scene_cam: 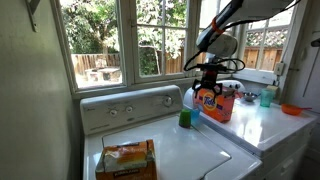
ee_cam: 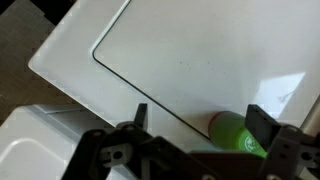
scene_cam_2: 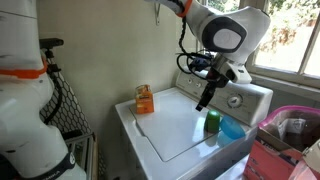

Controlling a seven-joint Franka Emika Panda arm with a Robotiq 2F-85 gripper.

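My gripper is open, its two fingers wide apart in the wrist view with nothing between them. Below it is the white top of a washer or dryer (scene_cam_2: 170,130). A green cylindrical object (ee_cam: 232,132) shows close to the right finger in the wrist view, partly hidden behind the gripper. From the second exterior view, that green object (scene_cam_2: 212,121) stands on the machine's right side, and the gripper hangs above and a little nearer the camera. An orange box or bag (scene_cam: 127,160) rests at the other end of the same top.
Beside the green object is a blue bowl or cup (scene_cam_2: 231,128). A big orange detergent box (scene_cam: 215,103) stands on the neighbouring white surface, with an orange bowl (scene_cam: 291,109) farther right. The control panel (scene_cam: 130,108) rises along the back. The middle of the top is clear.
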